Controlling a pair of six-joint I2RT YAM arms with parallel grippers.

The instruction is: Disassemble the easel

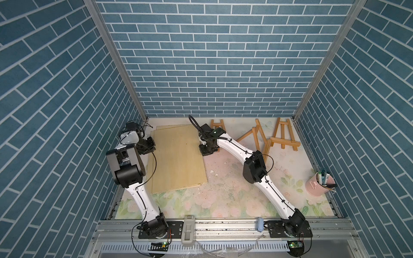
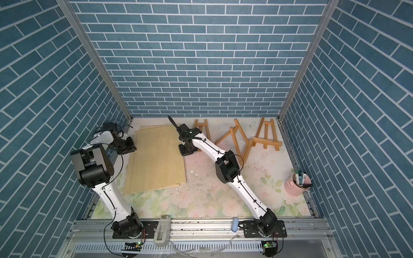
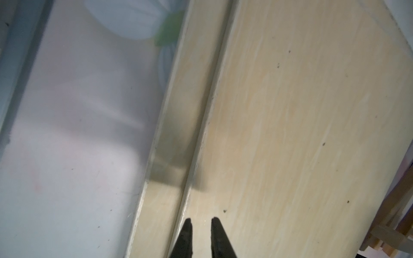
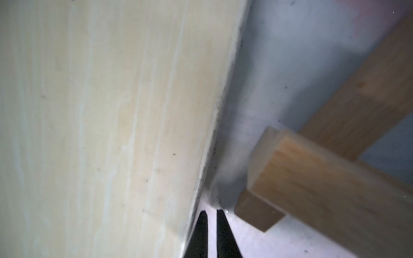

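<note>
Two thin pale plywood boards (image 1: 178, 159) lie stacked on the left of the table, the lower one showing along the left side. My left gripper is over the upper board's left edge, its fingers a little apart and empty. At the right edge of the board (image 4: 129, 107) is my right gripper, slightly open, nothing held. Wooden easel pieces (image 4: 335, 189) lie close on its right. In the top left view, easel frames (image 1: 284, 141) and propped wooden legs (image 1: 256, 135) are at the back right; a smaller frame (image 1: 218, 124) is partly behind the right arm.
A pink bucket (image 1: 317, 185) of paint tubes and tools stands at the right edge. Small white scraps (image 1: 211, 173) lie beside the boards. The front middle of the floral table (image 1: 232, 202) is clear. The left wall is close to the left arm.
</note>
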